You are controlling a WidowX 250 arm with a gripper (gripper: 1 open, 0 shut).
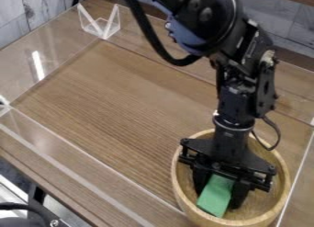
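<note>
My black gripper (226, 170) reaches down into a wooden bowl (185, 196) at the lower right of the camera view, its fingers closed on a green block (214, 198) inside the bowl. The black finger parts hide much of the block and the bowl's interior.
The wooden tabletop (112, 102) is largely clear to the left and behind the bowl. A clear plastic piece (101, 25) stands at the far back left corner, and grey plank walls border the table. A black cable lies at the lower left edge.
</note>
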